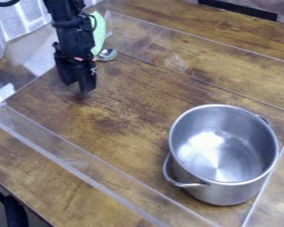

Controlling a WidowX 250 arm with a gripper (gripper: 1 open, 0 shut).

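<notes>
The black gripper (75, 73) hangs low over the wooden table at the upper left, fingers pointing down. Whether anything is between its fingers is hard to make out. Just behind it lie a light green item (98, 28) and a small shiny metal piece (106, 54), both partly hidden by the arm. A large steel pot (222, 151) with side handles stands at the lower right.
Clear plastic borders run along the wooden table (121, 124). The middle and back right of the surface are clear. A silvery sheet (17, 40) covers the back left.
</notes>
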